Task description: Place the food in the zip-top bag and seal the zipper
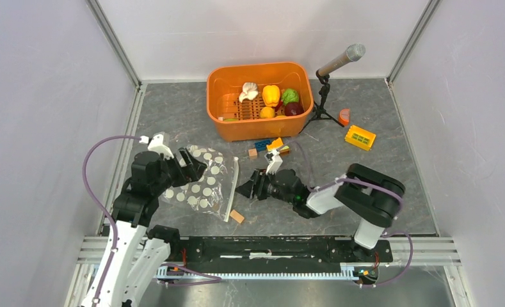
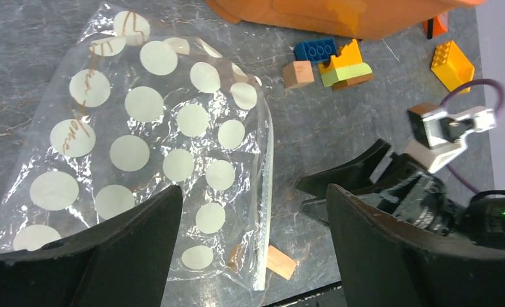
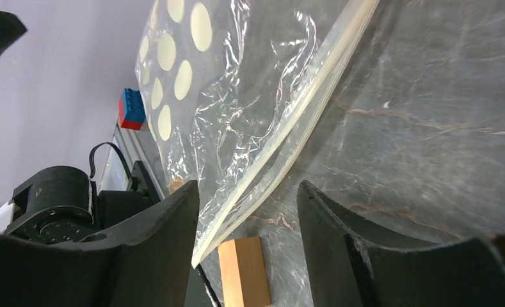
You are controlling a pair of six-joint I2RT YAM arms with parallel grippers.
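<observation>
A clear zip bag with white dots (image 1: 201, 182) lies flat on the grey floor, its zipper strip (image 2: 265, 204) along the right side. My left gripper (image 1: 195, 163) hovers open over the bag's upper part, nothing between its fingers. My right gripper (image 1: 249, 190) is open just right of the zipper edge, which runs between and beyond its fingertips in the right wrist view, not visibly gripped. Food sits in the orange basket (image 1: 259, 131) at the back: garlic (image 1: 248, 91), yellow pepper (image 1: 271, 96), lettuce (image 1: 290, 96) and a dark purple item (image 1: 293, 109).
Small blocks (image 2: 313, 50) lie between bag and basket, a tan block (image 1: 237, 216) by the bag's lower corner. A yellow crate (image 1: 360, 137) and microphone stand (image 1: 323, 89) are at right. Floor at front right is clear.
</observation>
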